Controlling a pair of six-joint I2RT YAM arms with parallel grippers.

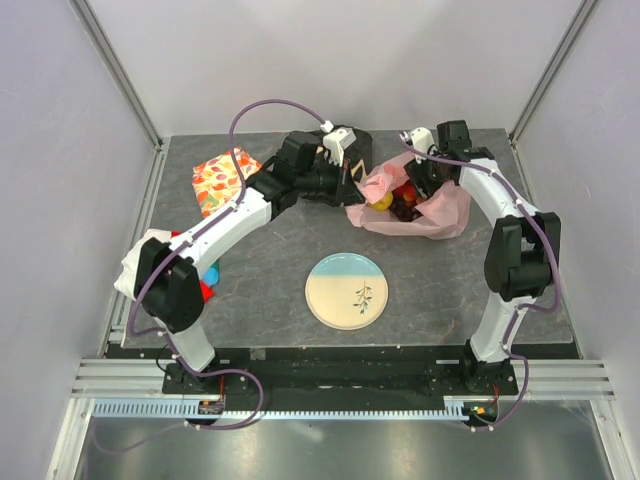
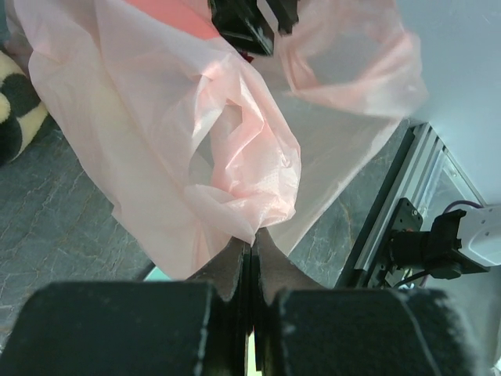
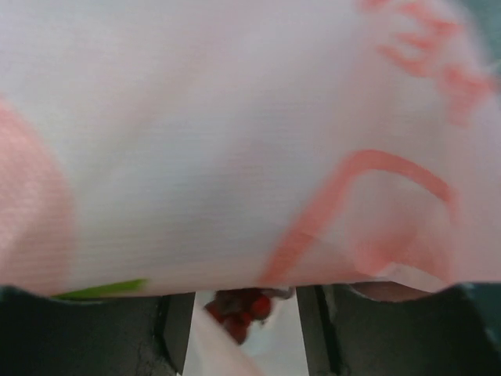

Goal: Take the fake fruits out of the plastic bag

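The pink-white plastic bag lies at the back right, its mouth spread. Inside, the top view shows a yellow fruit, dark red grapes and a red fruit. My left gripper is shut on a gathered fold of the bag's rim. Over the bag's far side is my right gripper, its fingers apart, with bag film filling most of its view. Small, blurred grapes appear beyond the gap, not gripped. The right fingertips are partly hidden from above.
A round blue-and-cream plate lies at front centre, with bare table around it. A dark patterned bag stands behind my left gripper. Orange-print cloth and a white cloth are at left.
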